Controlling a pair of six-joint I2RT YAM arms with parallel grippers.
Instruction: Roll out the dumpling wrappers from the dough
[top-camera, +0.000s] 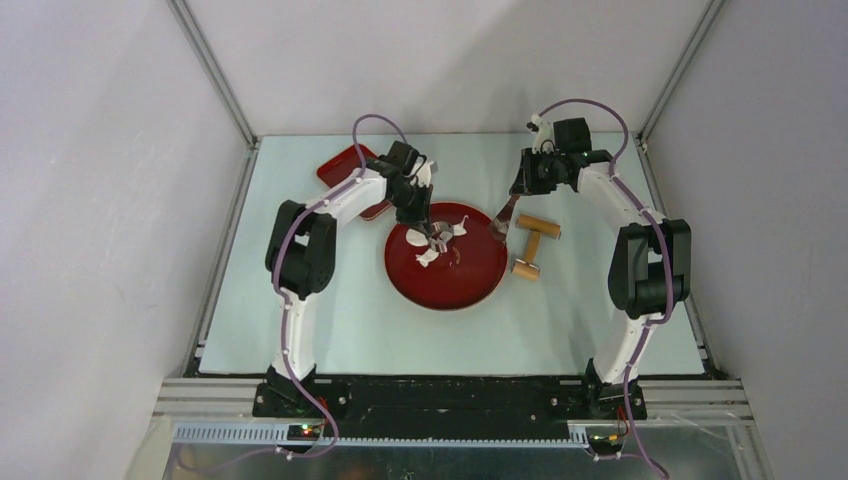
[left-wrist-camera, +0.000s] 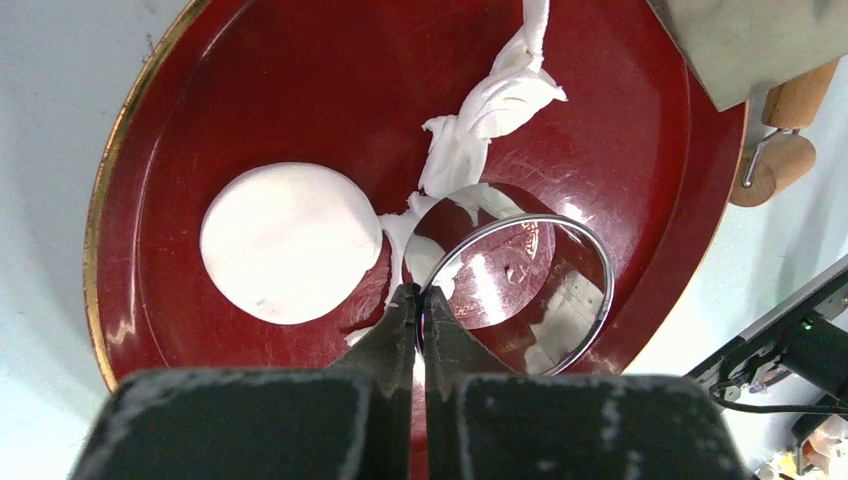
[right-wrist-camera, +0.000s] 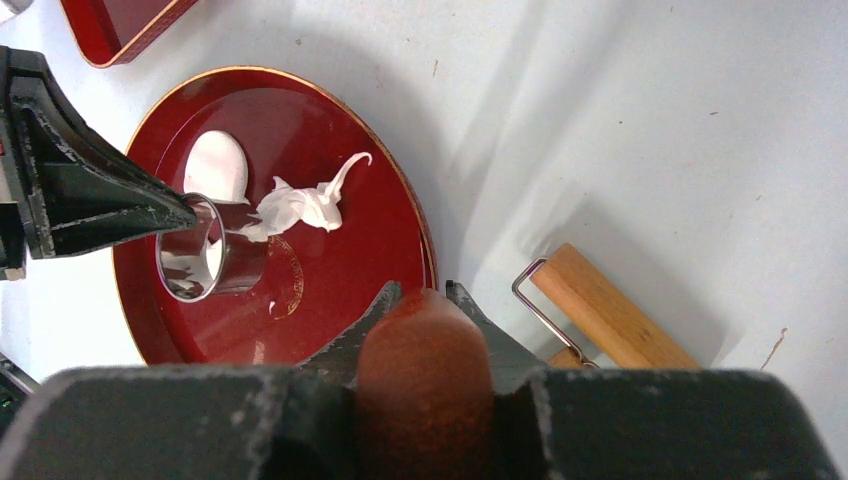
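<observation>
On the red round plate lie a white dough round and crumpled dough scraps. My left gripper is shut on the rim of a shiny metal ring cutter over the plate, beside the round. My right gripper is shut on the wooden handle of a scraper, whose metal blade is over the plate's right edge.
A wooden roller lies right of the plate. A red rectangular tray stands at the back left, under the left arm. The table's front is clear.
</observation>
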